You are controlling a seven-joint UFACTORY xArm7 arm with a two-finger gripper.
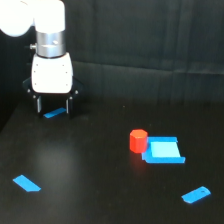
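Note:
My gripper (54,104) hangs at the far left, with its two dark fingers spread apart and nothing visible between them. A red block (137,141), roughly hexagonal in outline, stands on the dark table to the right of the middle. Right beside it lies a pale square (164,150) with a blue border (165,160). The block overlaps the border's left side in this view; whether it touches cannot be told. A wide stretch of table separates the gripper from both.
Blue strips mark the dark table: one strip (54,113) just below the gripper, another strip (27,184) at front left, and a third strip (196,195) at front right. A dark curtain (145,50) closes off the back. The table's middle is clear.

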